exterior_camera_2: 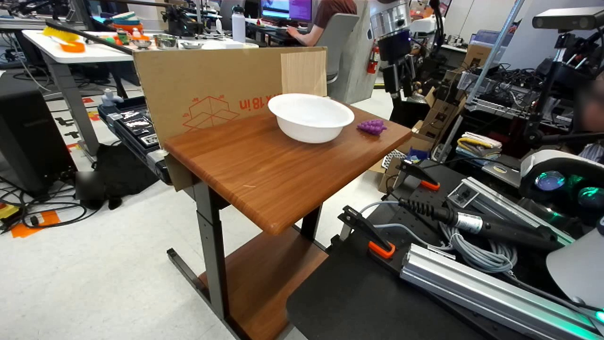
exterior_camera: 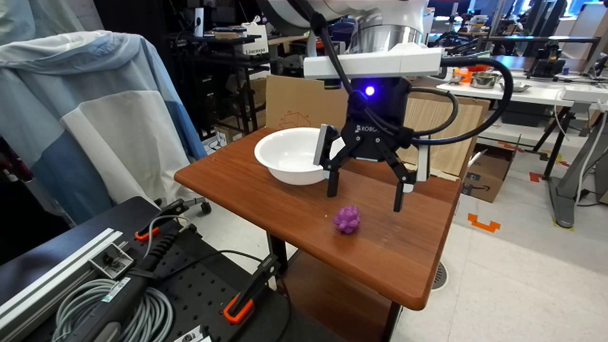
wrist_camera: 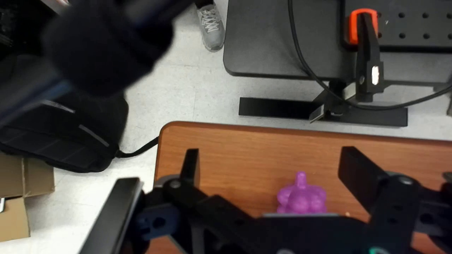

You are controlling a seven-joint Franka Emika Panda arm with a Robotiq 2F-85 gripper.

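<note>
A purple toy bunch of grapes (exterior_camera: 347,219) lies on the brown table, near its front edge in exterior view 1. Behind it to the left stands an empty white bowl (exterior_camera: 285,156). Above the table my gripper (exterior_camera: 365,199) points down, wide open with nothing between its fingers. It hangs higher than the grapes and appears somewhat behind them. From the wrist, the grapes (wrist_camera: 301,197) show between the two fingers, partly covered by the gripper's body. In exterior view 2 the grapes (exterior_camera_2: 372,126) sit just right of the bowl (exterior_camera_2: 311,116), apart from it.
Cardboard panels (exterior_camera_2: 226,85) stand along the table's far side. A black bench (exterior_camera: 199,290) with clamps, cable and metal rails lies in front, across a gap. The tabletop (exterior_camera_2: 238,164) is otherwise mostly clear.
</note>
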